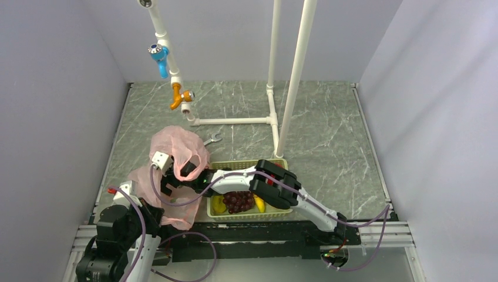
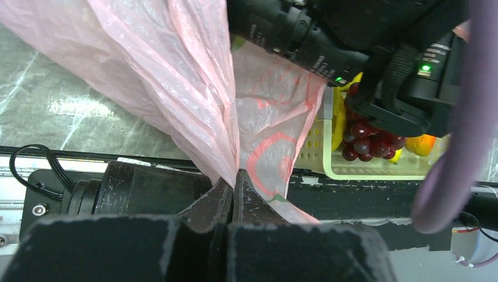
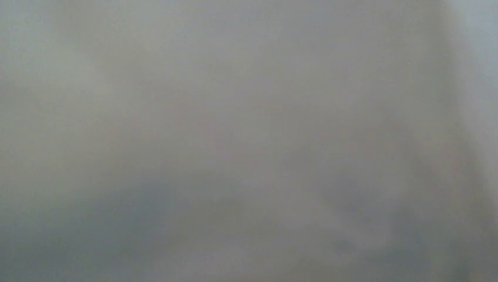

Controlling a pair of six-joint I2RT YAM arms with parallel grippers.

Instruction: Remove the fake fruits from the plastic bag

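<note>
The crumpled pink plastic bag (image 1: 182, 141) lies at the left of the counter. My left gripper is shut on a gathered edge of the bag (image 2: 182, 94) at the front left. My right gripper (image 1: 171, 179) is within the bag's folds; its fingers are hidden, and the right wrist view shows only blurred, pale material. A green basket (image 1: 246, 215) holds dark red grapes (image 1: 238, 201), bananas (image 1: 259, 204) and other yellow fruit, partly covered by the right arm. Whether fruit remains inside the bag cannot be seen.
White pipes (image 1: 232, 120) with blue and orange taps (image 1: 182, 97) stand at the back. A wrench (image 1: 214, 138) lies behind the basket. The counter's right half is clear.
</note>
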